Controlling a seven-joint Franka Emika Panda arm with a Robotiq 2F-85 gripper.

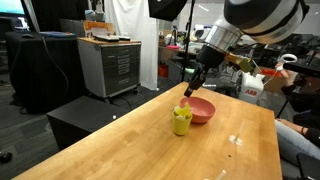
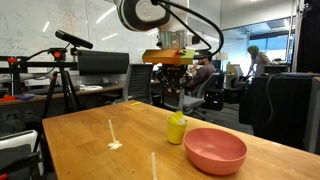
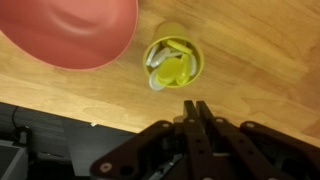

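A small yellow cup [image 1: 181, 123] stands upright on the wooden table, holding yellow and whitish pieces [image 3: 178, 66] that show from above in the wrist view. Right beside it is a wide pink-red bowl [image 2: 215, 150]; the part of its inside seen in the wrist view is bare. Above the cup and apart from it hangs my gripper. Its dark fingers lie close together, shut, and whatever may be between them cannot be made out.
The wooden table [image 1: 120, 150] is clear to the left of the cup in exterior view 1. Small whitish scraps [image 2: 115, 145] and a thin white stick [image 2: 154, 166] lie on it. A grey drawer cabinet [image 1: 112, 68] stands behind.
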